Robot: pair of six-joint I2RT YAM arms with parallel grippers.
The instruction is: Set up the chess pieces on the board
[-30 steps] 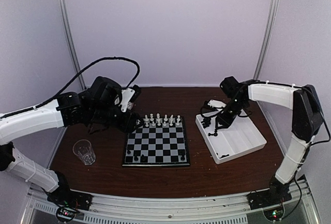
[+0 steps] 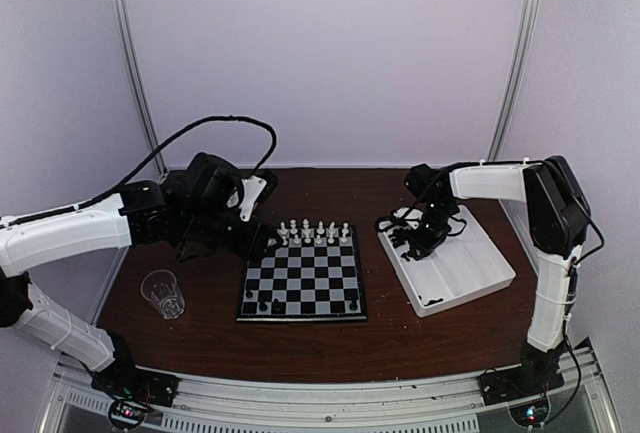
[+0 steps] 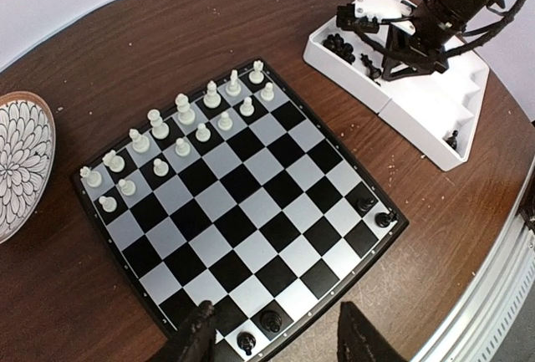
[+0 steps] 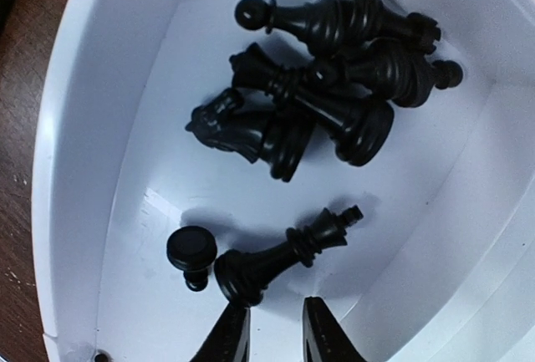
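The chessboard (image 2: 300,275) holds rows of white pieces (image 3: 185,109) along its back edge and several black pieces (image 3: 270,321) near its front edge. My left gripper hangs open over the board, empty. In the white tray (image 4: 79,170), a black king (image 4: 280,262) lies on its side beside a small black piece (image 4: 191,253), with a heap of black pieces (image 4: 334,119) behind. My right gripper is low over the tray just short of the king, fingers apart with nothing seen between them.
A clear glass (image 2: 163,295) stands left of the board. A patterned round object (image 3: 21,157) is at the left of the left wrist view. Bare table (image 2: 390,183) lies behind the board and tray.
My right arm has moved left and lower over the tray toward the black pieces. My left arm has shifted slightly downward in the top view.
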